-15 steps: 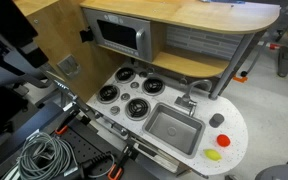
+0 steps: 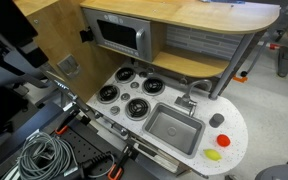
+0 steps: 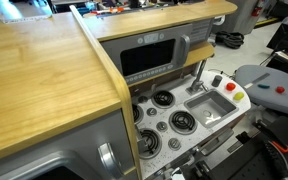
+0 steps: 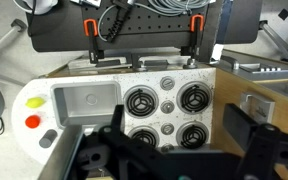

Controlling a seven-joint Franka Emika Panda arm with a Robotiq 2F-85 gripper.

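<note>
In the wrist view my gripper stands open, its dark fingers wide apart with nothing between them. It hangs above the toy kitchen, over the side with the stove burners (image 4: pixel 141 101). On the white counter beside the grey sink (image 2: pixel 172 131) sit a yellow object (image 2: pixel 212 155), a red round object (image 2: pixel 223 141) and a small dark cup (image 2: pixel 216 120). All three are well away from the gripper. In exterior view 1, the black arm fills the upper left corner. Exterior view 2 does not clearly show the gripper.
A silver microwave (image 3: pixel 154 57) with its door closed stands under the wooden shelf (image 3: pixel 169 20). The faucet (image 2: pixel 189 98) rises behind the sink. Coiled cable (image 2: pixel 46 155) lies on the dark rail in front. A tall wooden cabinet (image 3: pixel 44 60) borders the stove side.
</note>
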